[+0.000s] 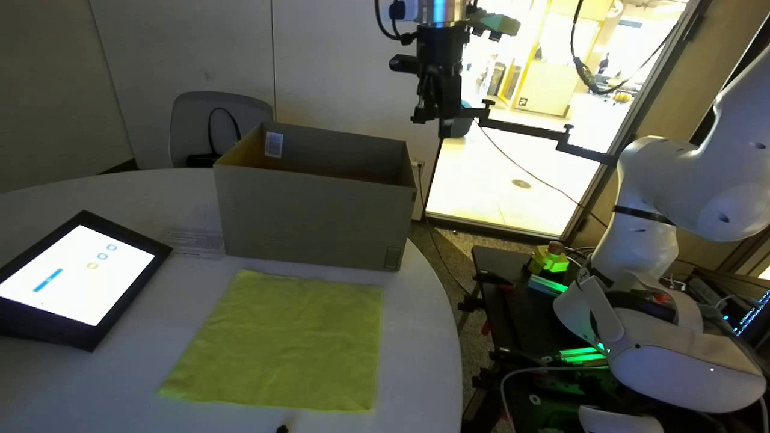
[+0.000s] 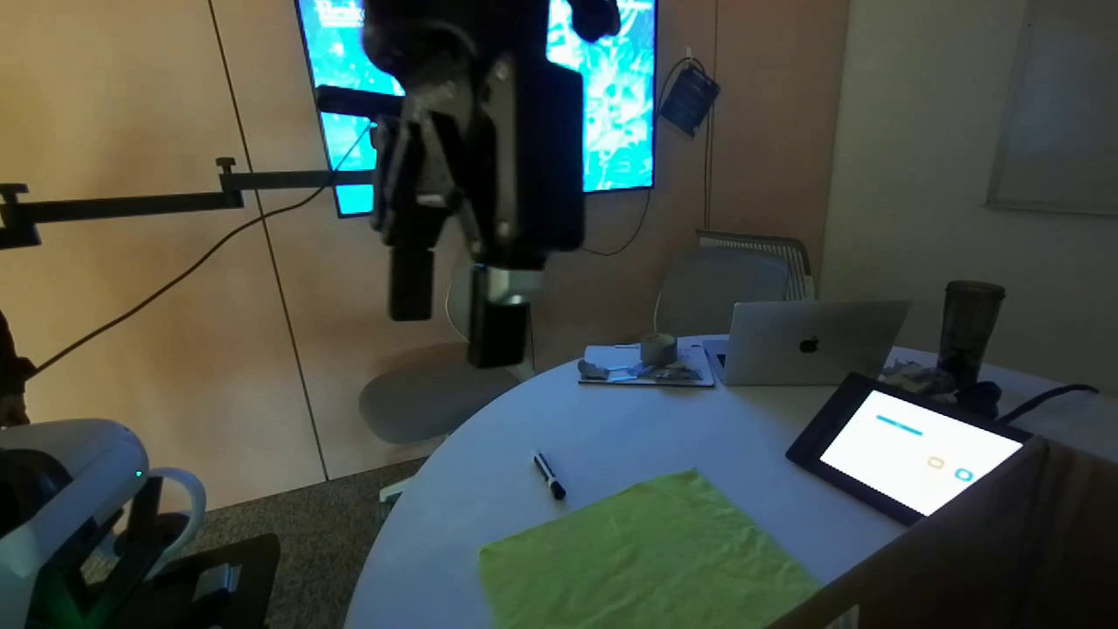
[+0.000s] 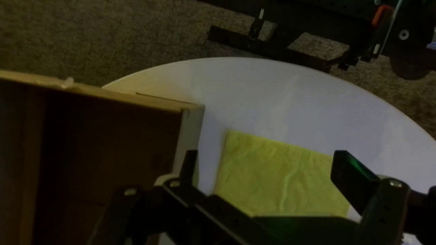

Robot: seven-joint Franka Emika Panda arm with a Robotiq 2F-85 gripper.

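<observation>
My gripper (image 1: 436, 124) hangs in the air, high over the table's right edge in exterior view 1. Its fingers stand wide apart in the wrist view, with nothing held between them; the left finger (image 3: 189, 166) overlaps the side of the cardboard box. A yellow-green cloth (image 1: 289, 339) lies flat on the white table, in front of the open box (image 1: 317, 216). The part of the box's inside (image 3: 110, 159) seen from the wrist looks dark, and no object can be made out there. Beside the cloth lies a dark marker (image 2: 548, 475).
A tablet with a lit screen (image 1: 79, 270) stands left of the cloth. Farther round the table are a laptop (image 2: 812, 342), a dark cup (image 2: 966, 330) and a roll of tape (image 2: 658, 349). Bare tabletop (image 3: 261, 94) shows between cloth and table edge.
</observation>
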